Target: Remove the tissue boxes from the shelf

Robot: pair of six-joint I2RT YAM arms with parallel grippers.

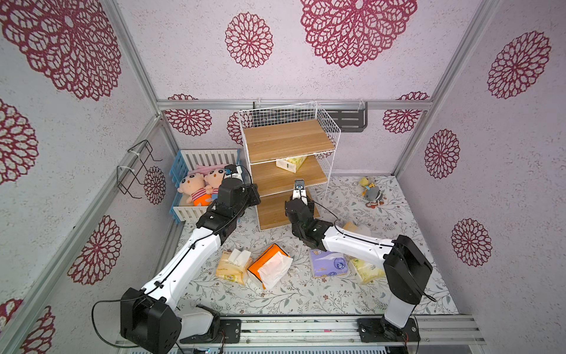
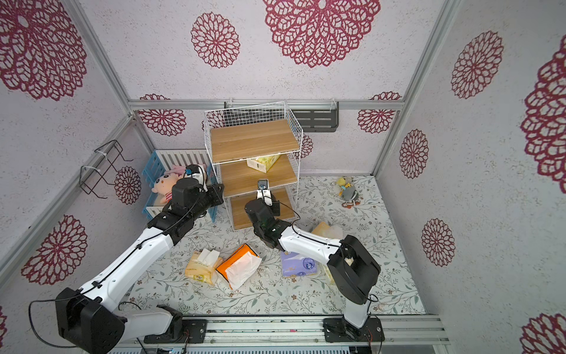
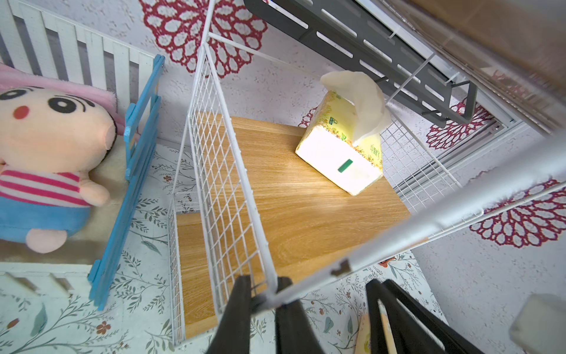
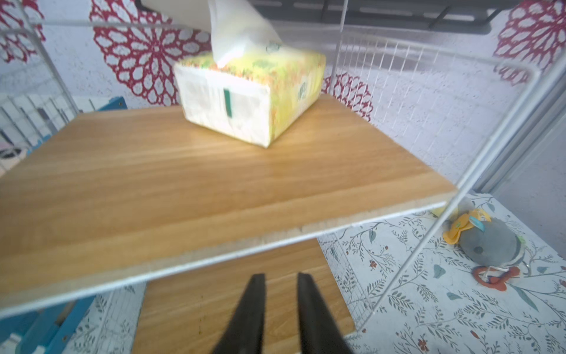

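Note:
A yellow-and-white tissue box (image 4: 235, 100) sits on the middle board (image 4: 177, 171) of the white wire shelf, a tissue sticking up from its top. My right gripper is in front of the shelf, below that board's front edge in its wrist view. Its blurred fingers stand slightly apart, with nothing visible between them. At the shelf's front left corner, my left gripper is shut on the white wire frame (image 3: 227, 129). On the table lie a yellow tissue pack (image 1: 231, 270), an orange one (image 1: 266, 263), a purple one (image 1: 327, 263) and a partly covered yellow-green one (image 1: 366, 270).
The shelf's top board (image 1: 289, 139) is bare. A blue-and-white crib (image 1: 209, 157) with dolls stands left of the shelf, close to my left arm. A grey plush toy (image 1: 372, 193) lies at the right. Table around that toy is clear.

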